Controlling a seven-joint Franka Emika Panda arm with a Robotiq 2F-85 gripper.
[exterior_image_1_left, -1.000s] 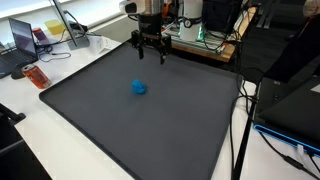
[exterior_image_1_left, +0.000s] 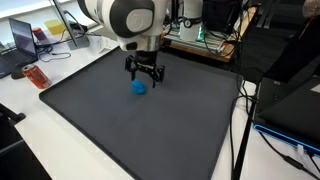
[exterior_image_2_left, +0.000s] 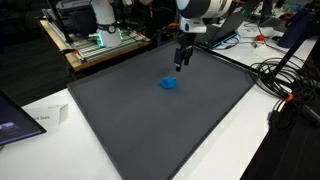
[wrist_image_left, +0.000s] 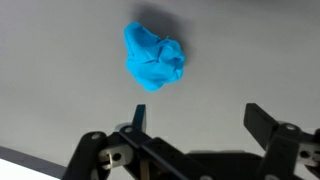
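Observation:
A crumpled bright blue cloth (wrist_image_left: 155, 57) lies on the grey board, up and left of centre in the wrist view. The same cloth (exterior_image_1_left: 138, 88) shows near the middle of the board in exterior view 1, and the cloth (exterior_image_2_left: 168, 82) also appears in exterior view 2. My gripper is open and empty, its two black fingers wide apart. It hangs above the board close to the cloth, not touching it. In exterior view 1 the gripper (exterior_image_1_left: 146, 74) is just above and behind the cloth; in exterior view 2 the gripper (exterior_image_2_left: 184, 53) is beyond it.
The dark grey board (exterior_image_1_left: 130, 125) is otherwise bare, with wide free room around the cloth. A red can (exterior_image_1_left: 36, 76) and a laptop (exterior_image_1_left: 27, 38) stand off its left side. Black cables (exterior_image_2_left: 285, 85) run beside the board in exterior view 2.
Over the last second my arm has come forward and toward the left in exterior view 1, bringing the gripper closer to the cloth. The cloth has stayed in place.

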